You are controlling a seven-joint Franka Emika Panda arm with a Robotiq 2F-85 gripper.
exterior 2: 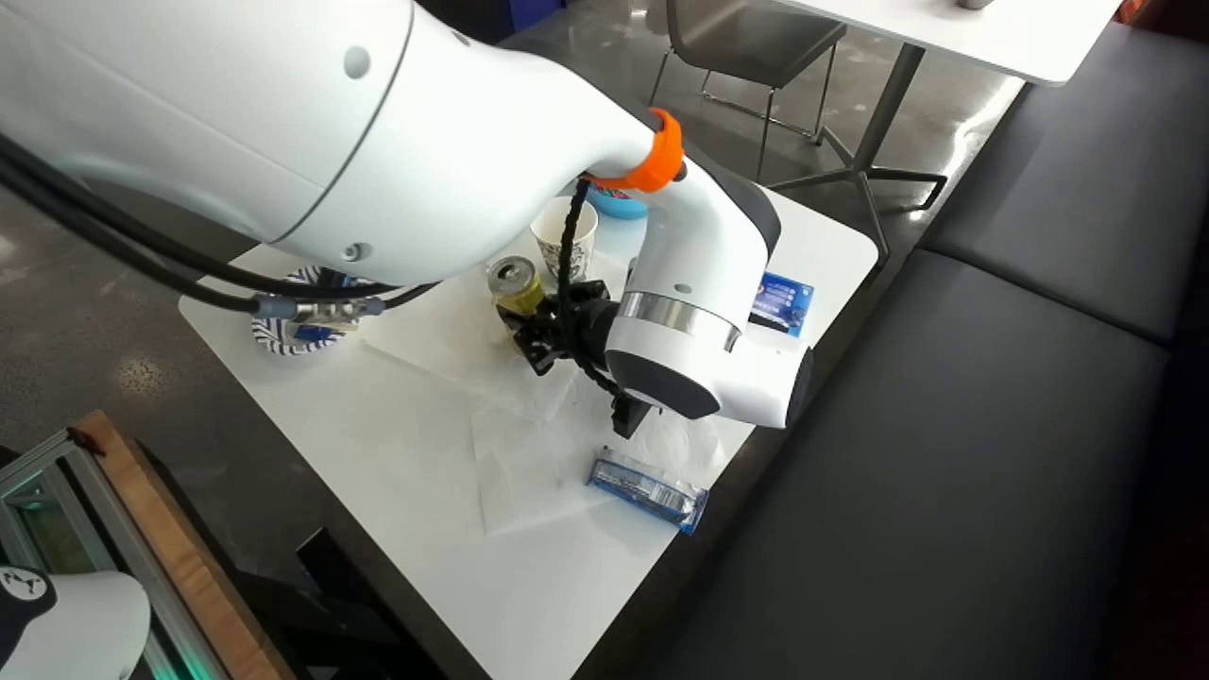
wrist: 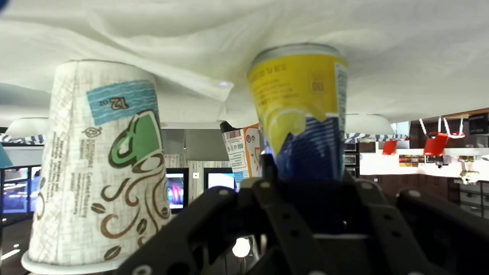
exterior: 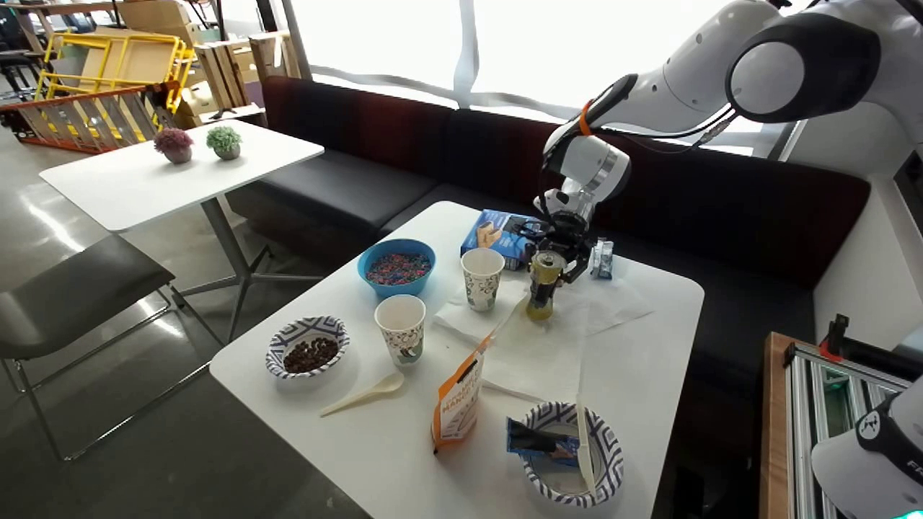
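A yellow and blue drink can [exterior: 543, 267] stands upright on white paper [exterior: 536, 350] near the back of the table. My gripper [exterior: 549, 281] reaches it from behind and is shut on it, with dark fingers around its sides. The wrist view is upside down; there the can [wrist: 300, 105] sits between the fingers of my gripper, its base appearing to rest on the paper. Beside it stands a patterned paper cup [wrist: 103, 169], apart from the can. From the other side, the can's silver top [exterior 2: 516, 276] shows next to the arm.
A second cup [exterior: 402, 329], a blue bowl [exterior: 363, 269], an orange pouch [exterior: 458, 398] and a spoon [exterior: 363, 394] occupy the left and front. A blue box [exterior: 489, 232] lies behind the near cup. A wrapped packet [exterior 2: 649, 489] lies at the bench edge. The table's right side is clear only in the middle, with a patterned bowl at its front.
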